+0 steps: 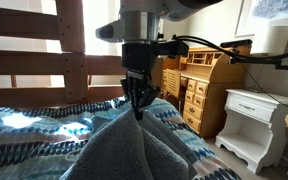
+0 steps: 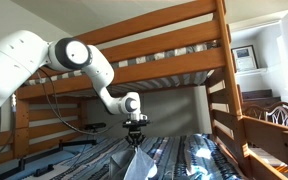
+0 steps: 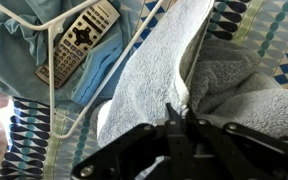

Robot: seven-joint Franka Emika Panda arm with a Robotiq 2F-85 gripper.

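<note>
A grey towel (image 1: 134, 150) lies bunched on the patterned bedding, its upper fold raised to a peak. My gripper (image 1: 137, 112) points down at that peak, shut on the towel's fold. In the wrist view the pinched edge of the grey towel (image 3: 149, 85) runs up from between the fingers of my gripper. The towel spreads to both sides, with a darker hollow to the right of the fold. From the other exterior side, the gripper (image 2: 134, 142) is small, above the towel (image 2: 134, 163).
Beside the towel lie a white hanger (image 3: 52, 82), a remote control (image 3: 76, 42), a blue object (image 3: 96, 70) and teal cloth (image 3: 9, 60). Wooden bunk rails (image 2: 229, 95) surround the bed; the upper bunk (image 2: 154, 75) overhangs the arm.
</note>
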